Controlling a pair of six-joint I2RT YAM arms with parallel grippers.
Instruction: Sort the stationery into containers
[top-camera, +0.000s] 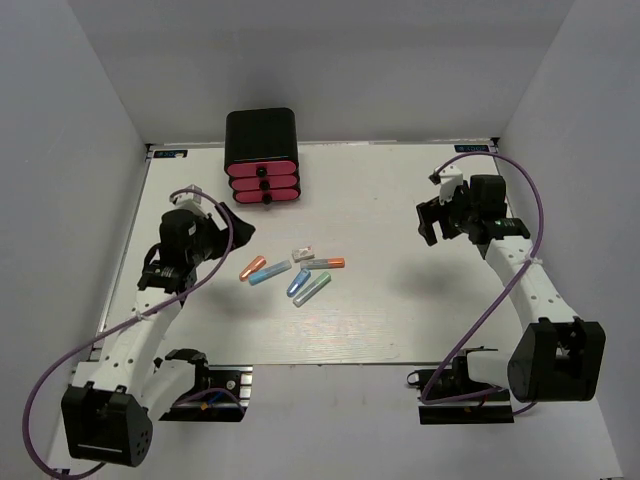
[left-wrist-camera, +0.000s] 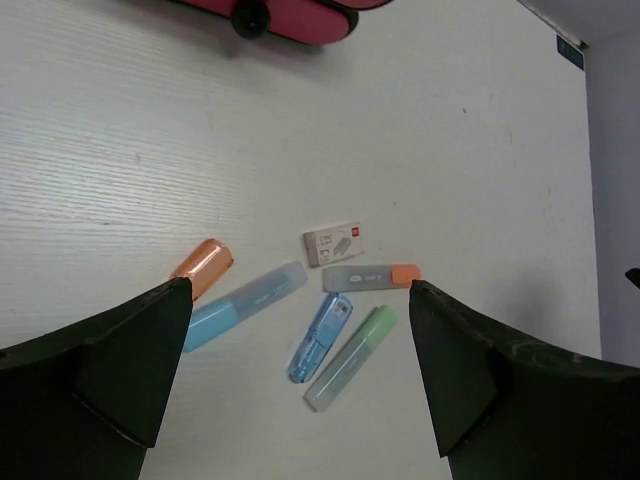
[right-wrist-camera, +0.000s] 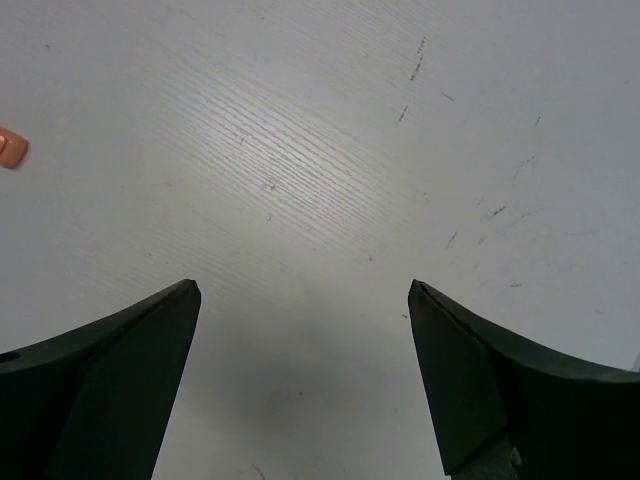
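Loose stationery lies mid-table: an orange piece (top-camera: 252, 268), a blue tube (top-camera: 269, 272), a small white box (left-wrist-camera: 333, 243), a clear tube with orange cap (top-camera: 322, 263), a blue item (left-wrist-camera: 320, 338) and a green-capped tube (top-camera: 312, 290). A black three-drawer box (top-camera: 261, 135) with pink fronts stands behind them, drawers shut. My left gripper is open above the table, left of the pieces, nothing between its fingers. My right gripper is open over bare table at the right.
The white table (top-camera: 380, 320) is clear at the centre right and back right. Grey walls enclose it at back and sides. Purple cables run along both arms.
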